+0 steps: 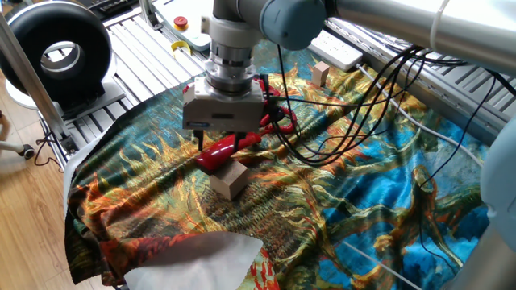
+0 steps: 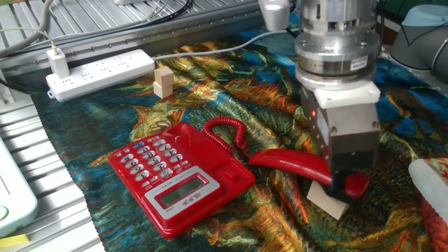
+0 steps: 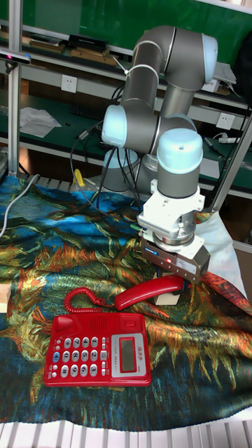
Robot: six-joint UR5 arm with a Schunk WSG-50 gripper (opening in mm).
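A red telephone [image 2: 210, 196] lies on the patterned cloth, its handset [image 2: 294, 163] off the base and joined by a coiled cord [image 2: 225, 126]. The handset's far end rests over a wooden block [image 2: 326, 203]. My gripper [image 1: 218, 145] points down over that end, its two dark fingers apart with the handset [image 1: 218, 153] reaching between them. In exterior view 2 one finger [image 2: 339, 183] stands against the handset's near side. Whether both fingers press on it cannot be made out. In exterior view 3 the fingertips are mostly hidden.
More small wooden blocks [image 2: 163, 82] stand behind the phone, near a white power strip [image 2: 105, 73]. Black cables [image 1: 355, 121] loop beside the arm. The cloth is wrinkled, and a folded white corner [image 1: 193, 262] lies at its front edge.
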